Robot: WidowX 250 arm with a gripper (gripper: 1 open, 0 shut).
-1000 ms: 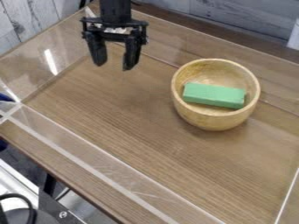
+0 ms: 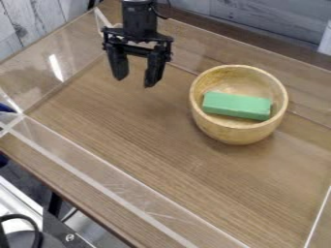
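My gripper [image 2: 137,68] hangs over the upper middle of the wooden surface, a black two-fingered tool that stands open with nothing visible between its fingers. To its lower right sits a round light wooden bowl [image 2: 227,134] holding a green block [image 2: 237,106]. The gripper is apart from the bowl, to its left.
The wooden table [image 2: 155,184] is largely clear in the middle and front. A pale wall or panel edge runs along the top left and top right. A black cable [image 2: 18,219] lies at the lower left corner.
The gripper has shifted slightly and changed its angle, its fingers now sitting a little lower. The bowl and green block have not moved.
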